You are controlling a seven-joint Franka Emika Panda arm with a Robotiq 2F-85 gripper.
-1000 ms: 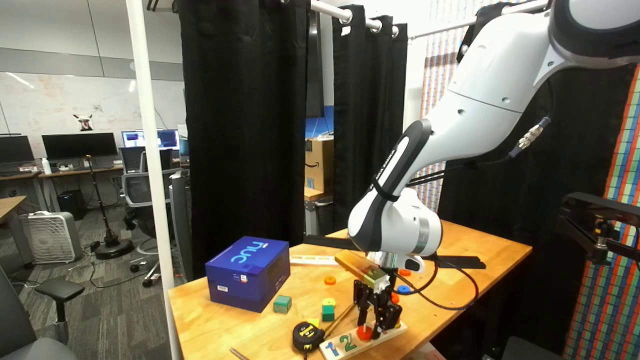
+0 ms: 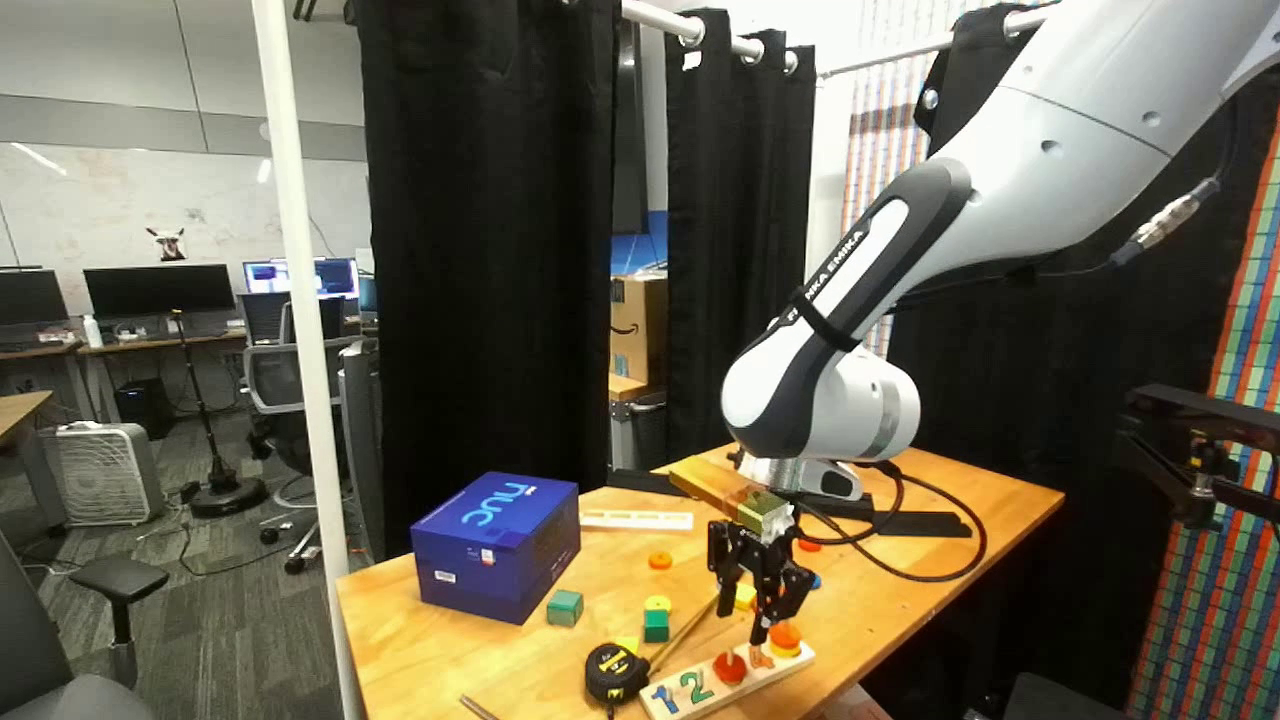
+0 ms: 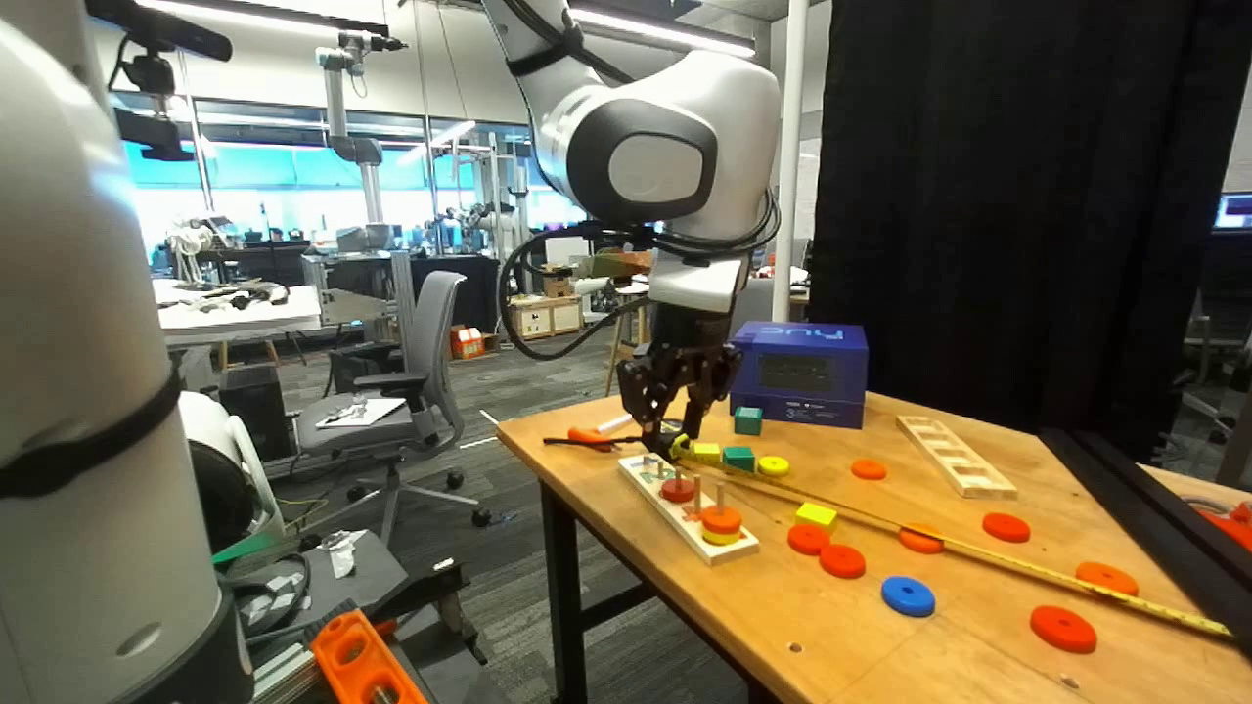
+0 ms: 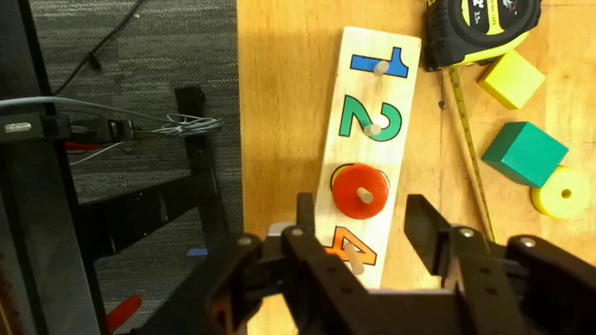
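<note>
A pale wooden number board lies on the table, with printed numerals and upright pegs. Around the third peg sits a red disc; the 1, 2 and 4 pegs show bare in the wrist view. In the second exterior view, an orange disc rests over a yellow one at the board's near end. My gripper hangs above the board, open, with nothing held. In the wrist view its fingers stand apart on either side of the board, the red disc lying below.
Beside the board are a tape measure, a yellow cube, a green cube and a yellow disc. Several loose discs, including a blue one, lie across the table. A blue box stands farther back.
My gripper has risen and shifted to the right in the first exterior view, away from the red disc. That disc remains on the board.
</note>
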